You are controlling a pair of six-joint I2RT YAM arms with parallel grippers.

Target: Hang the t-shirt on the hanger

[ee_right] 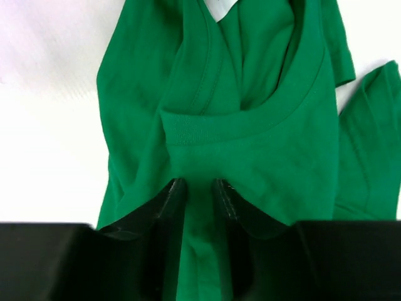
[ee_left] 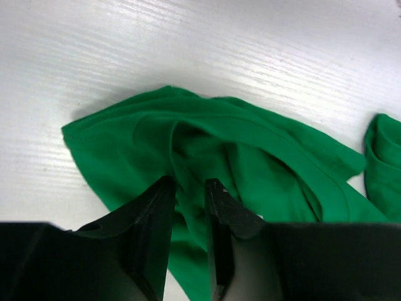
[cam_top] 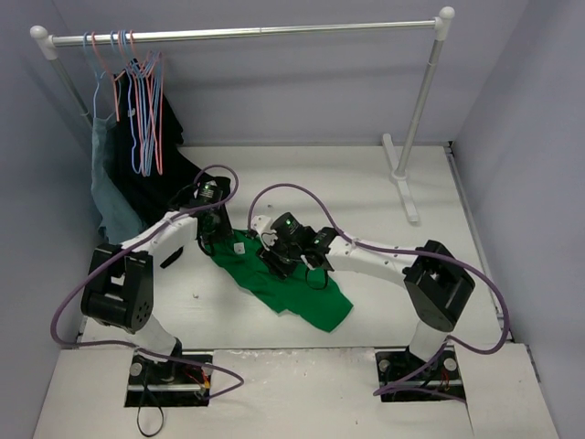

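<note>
A green t-shirt (cam_top: 306,297) lies crumpled on the white table, partly hidden in the top view by both arms. My left gripper is over one end of it, fingers a narrow gap apart, with green folds (ee_left: 119,141) showing between and beyond them. Over the neckline (ee_right: 200,128) area stands my right gripper, also slightly open, with flat green cloth behind the gap. Whether either pair of fingertips touches the fabric is unclear. Several blue and pink hangers (cam_top: 146,114) hang from the rack's left end.
The rack's metal rail (cam_top: 274,32) spans the back on white posts, the right one with a foot (cam_top: 400,187) on the table. Black clothing (cam_top: 164,137) and a grey-blue garment (cam_top: 110,187) hang at the left, close to my left arm. The table's back middle is clear.
</note>
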